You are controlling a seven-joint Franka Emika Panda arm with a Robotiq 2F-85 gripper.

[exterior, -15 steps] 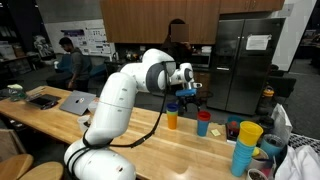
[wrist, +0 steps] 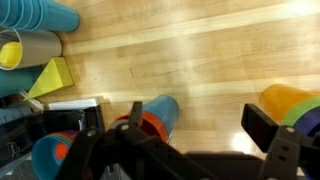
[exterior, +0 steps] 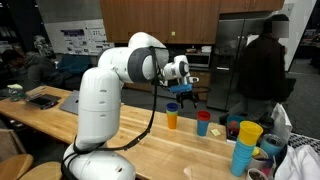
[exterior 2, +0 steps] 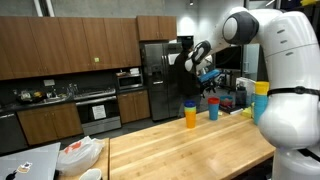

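Observation:
My gripper (exterior: 187,93) hangs above the table, its fingers wide apart and nothing between its fingers. An orange cup (exterior: 172,121) stands on the wood with a blue cup (exterior: 172,107) in its top. To its right in exterior view 1 is a blue cup (exterior: 203,127) topped by a red cup (exterior: 203,116). From the wrist, the orange cup (wrist: 282,99) shows by the right finger, while the blue cup (wrist: 164,107) with red inside is partly covered by the left finger. Both pairs are below the gripper and apart from it.
Blue cups (exterior: 242,157) are stacked at the table's right side, near a yellow cup (exterior: 250,132) and other clutter. A yellow wedge block (wrist: 54,76) lies by that clutter. Bare tabletop (exterior 2: 185,153) spreads in front of the paired cups.
The arm's upper links have shifted slightly, with the gripper still above the cups. The paired cups look unmoved. A person at the back left has bent low near the left edge of exterior view 1.

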